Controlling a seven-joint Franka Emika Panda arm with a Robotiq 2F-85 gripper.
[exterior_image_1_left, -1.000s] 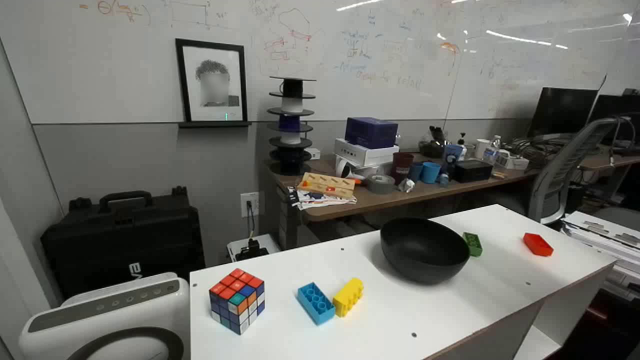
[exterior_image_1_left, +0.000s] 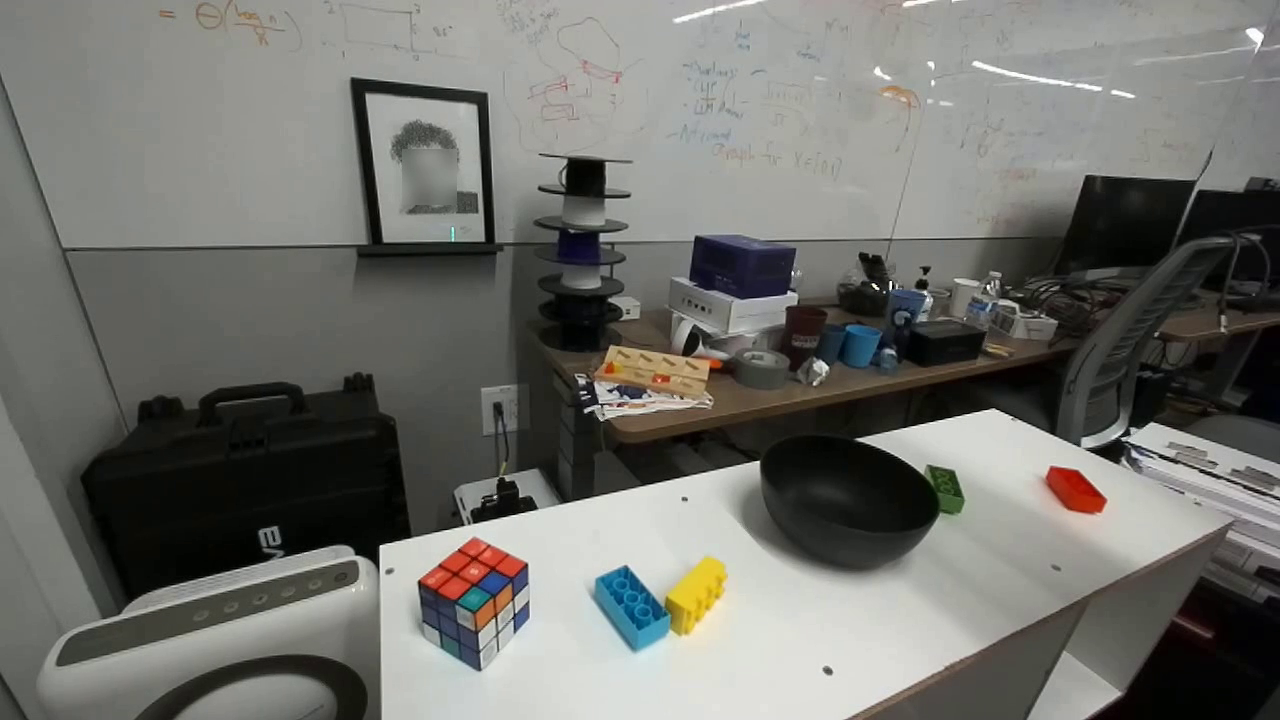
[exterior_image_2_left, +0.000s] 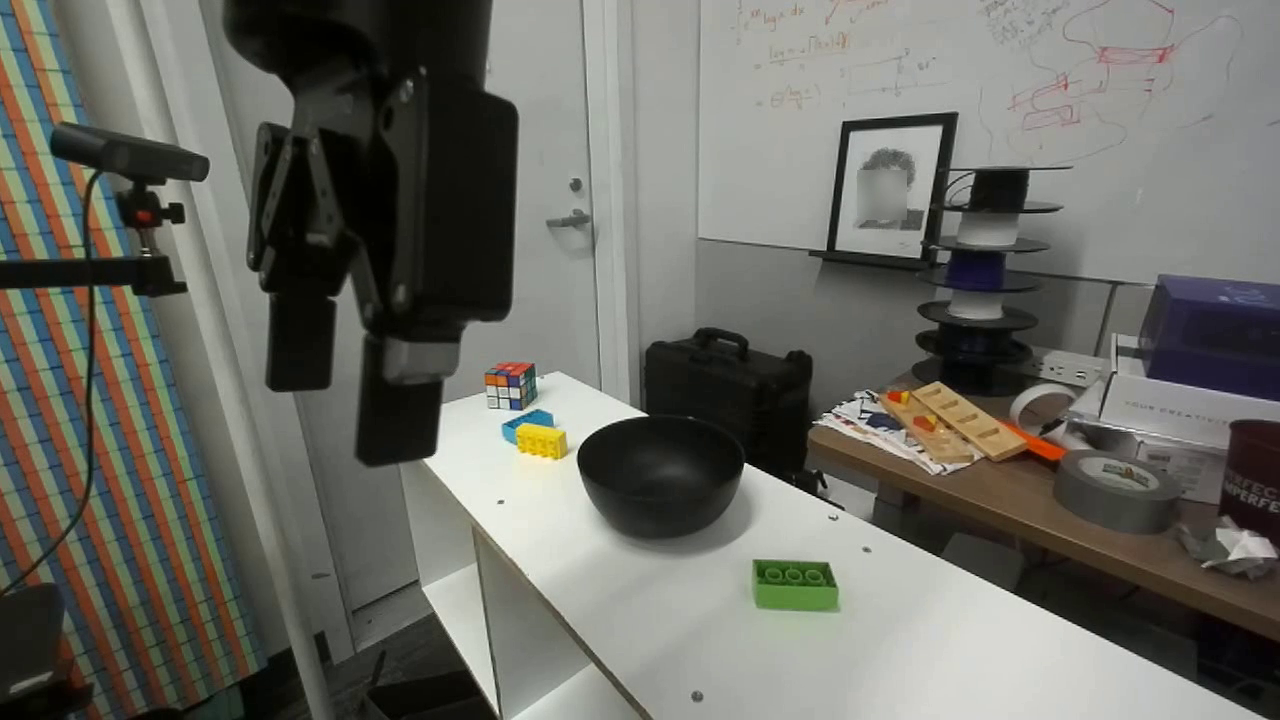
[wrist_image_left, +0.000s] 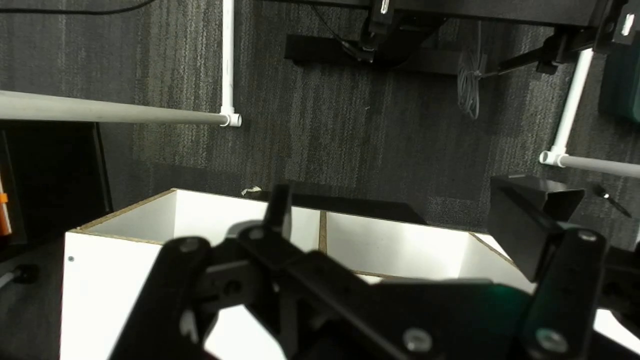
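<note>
My gripper (exterior_image_2_left: 350, 420) hangs high near the camera in the second exterior view, open, its two fingers apart and nothing between them. A black bowl (exterior_image_1_left: 847, 498) stands upright on the white tabletop (exterior_image_1_left: 768, 648). Close together lie a blue block (exterior_image_1_left: 632, 608) and a yellow block (exterior_image_1_left: 696, 595); a Rubik's cube (exterior_image_1_left: 476, 602) sits left of them. Beyond the bowl is a green block (exterior_image_2_left: 795, 586), and farther right a red block (exterior_image_1_left: 1076, 490). The wrist view shows open fingers (wrist_image_left: 528, 222) over the table's edge and floor, with none of the blocks visible.
Below the tabletop are open shelf compartments (wrist_image_left: 408, 246). A cluttered brown desk (exterior_image_1_left: 768, 402) runs behind the table, and a black case (exterior_image_1_left: 246, 480) stands at the left. Pale poles (wrist_image_left: 108, 110) cross near the floor. The tabletop between blocks and bowl is clear.
</note>
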